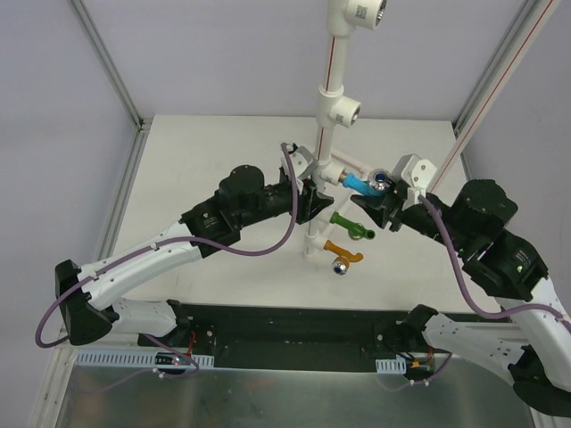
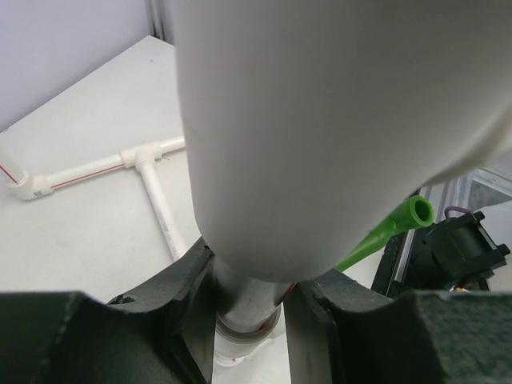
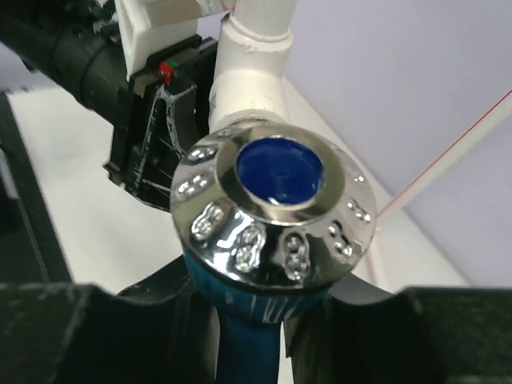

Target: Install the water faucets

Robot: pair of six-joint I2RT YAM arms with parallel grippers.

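Observation:
A white pipe stand point(image 1: 330, 76) leans up through the top view. The blue faucet point(image 1: 355, 184) joins one of its side outlets, its silver knob point(image 3: 272, 204) now facing up. My right gripper is shut on the blue body just below the knob. In the left wrist view my left gripper has its fingers close against both sides of a white pipe section point(image 2: 248, 296), with no gap showing. Lower on the stand sit a green faucet point(image 1: 353, 225) and an orange faucet point(image 1: 343, 251) with a silver knob.
Higher up, two side outlets of the stand, an upper fitting point(image 1: 364, 12) and a lower fitting point(image 1: 344, 111), are bare. The white table point(image 1: 214, 147) is clear to the left. Both grippers are close together around the stand.

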